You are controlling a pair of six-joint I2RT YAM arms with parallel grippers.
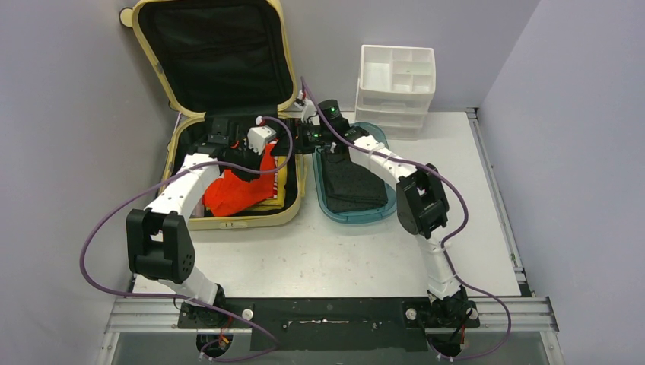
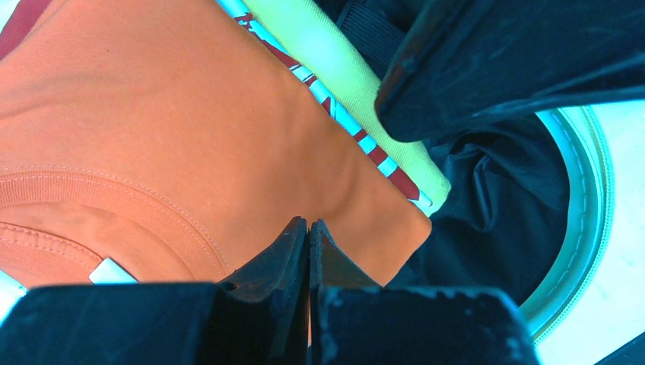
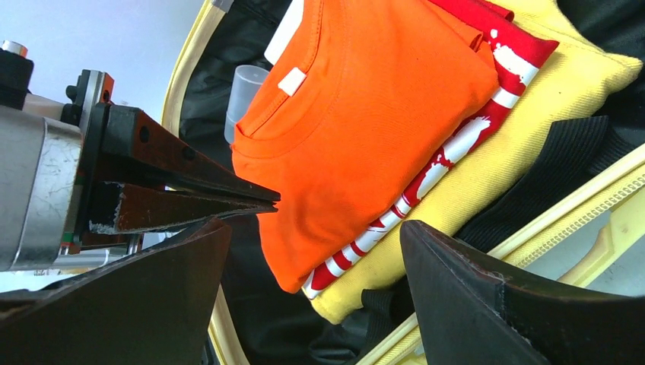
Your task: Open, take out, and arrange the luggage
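Observation:
An orange shirt lies folded on top of a stack in the open yellow suitcase. Under it show a red-and-white garment and a yellow one. My left gripper is shut with nothing between its fingers. Its tips sit over the orange shirt near one corner, and the cloth lies flat outside them. My right gripper stands open above the stack, its two fingers wide apart. One dark right finger reaches into the left wrist view over the yellow cloth.
Right of the suitcase, a blue basket holds dark folded cloth. A white drawer unit stands behind. The suitcase lid is raised at the back. Free table lies in front. Both arms are close together over the suitcase.

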